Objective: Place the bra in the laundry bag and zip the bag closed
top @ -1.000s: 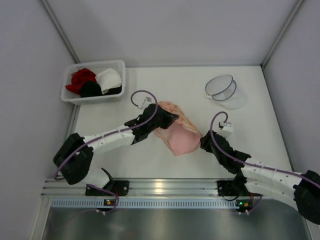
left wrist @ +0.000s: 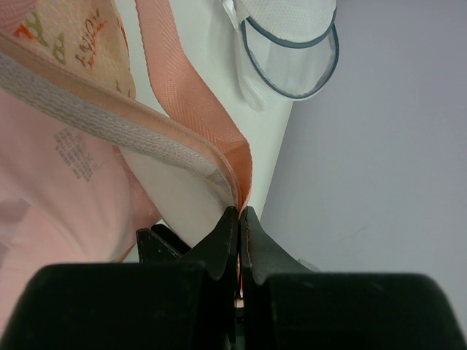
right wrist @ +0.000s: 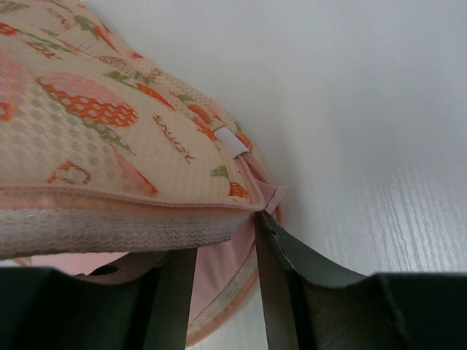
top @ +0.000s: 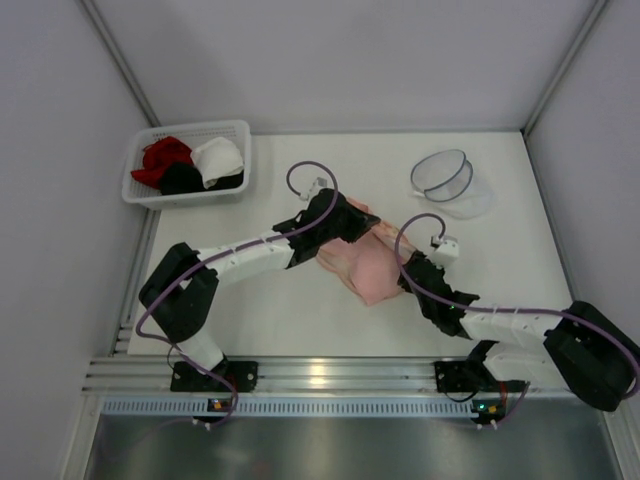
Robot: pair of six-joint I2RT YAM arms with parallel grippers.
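The peach printed laundry bag [right wrist: 102,124] lies open mid-table with the pink bra [top: 370,268] in it. My left gripper [top: 365,225] is shut on the bag's zipper edge and strap [left wrist: 197,109], lifting them at the bag's upper right. My right gripper [top: 408,280] is at the bag's lower right corner, its fingertips [right wrist: 266,226] part open around the edge, where pink fabric and the zipper band run down between them. Whether it grips that edge is unclear.
A white mesh bag with grey rim [top: 442,175] lies at the back right. A basket [top: 188,133] of red, black and white garments stands at the back left. Bare table surrounds the laundry bag.
My left gripper has moved right and up the table, drawing the bag's edge with it. My right gripper has moved slightly left onto the bag's corner.
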